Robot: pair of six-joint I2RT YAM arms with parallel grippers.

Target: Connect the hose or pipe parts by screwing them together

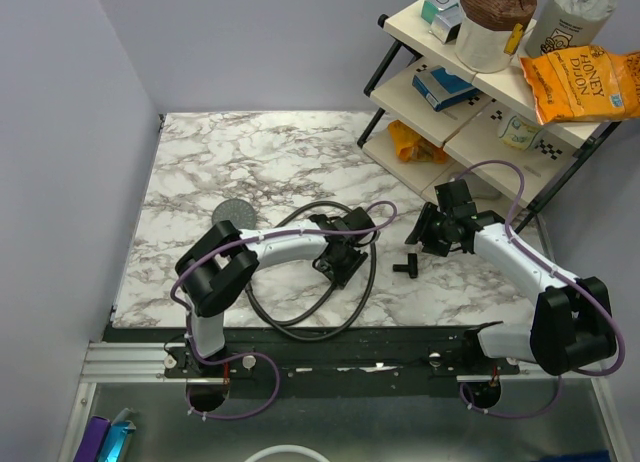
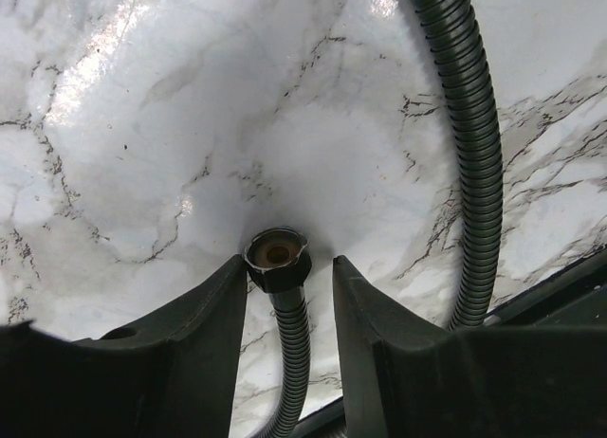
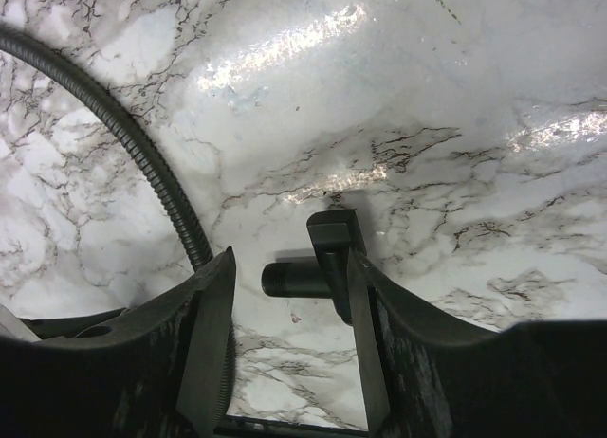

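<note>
A dark ribbed hose [image 1: 366,292] lies in loops on the marble table. One end, a black nut [image 2: 278,261] with a brassy inside, sits between the fingertips of my left gripper, which is part open; the left finger is at or touching it. My right gripper is part open above a black fitting [image 3: 332,244] with a short side tube [image 3: 294,279], which lies on the table right of the hose; its right fingertip overlaps the fitting in view.
A round grey disc [image 1: 234,212] lies at the left of the loops. A laden shelf rack [image 1: 420,92] stands at the back right. The back left of the table [image 1: 230,152] is clear.
</note>
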